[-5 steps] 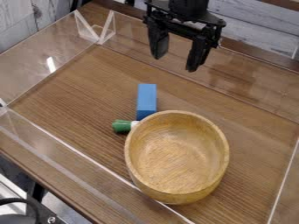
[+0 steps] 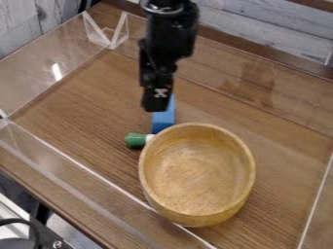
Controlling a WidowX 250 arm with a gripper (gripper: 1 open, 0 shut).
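My black gripper (image 2: pixel 156 92) hangs open at the upper middle, just above and partly over a blue block (image 2: pixel 163 121) on the wooden table. Below the block a small green cylinder (image 2: pixel 138 140) lies against the left rim of a large tan bowl (image 2: pixel 196 175), which is empty.
The wooden table (image 2: pixel 72 117) has free room to the left and right. A white wall runs along the back and side edges. A dark cable is at the bottom left corner.
The arm has come forward and down from the back right toward the blue block, turning as it moved. The block, cylinder and bowl have not visibly moved.
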